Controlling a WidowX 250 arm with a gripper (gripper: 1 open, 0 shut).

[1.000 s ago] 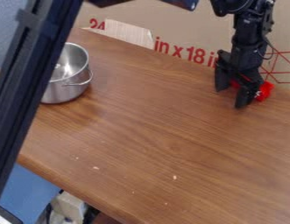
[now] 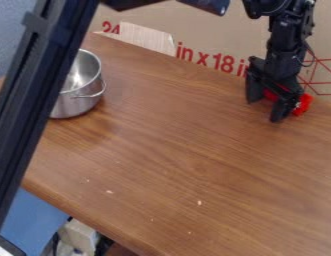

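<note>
My black gripper (image 2: 267, 100) is low at the right back of the wooden table, next to the cardboard wall. A red object (image 2: 301, 104) sits directly behind and beside its fingers, partly hidden by them. The gripper looks open around or in front of the red object; whether it touches it I cannot tell.
A steel pot (image 2: 77, 100) stands at the left of the table (image 2: 181, 175). A cardboard box wall (image 2: 196, 30) lines the back, and a dark diagonal bar crosses the left foreground. The middle and front of the table are clear.
</note>
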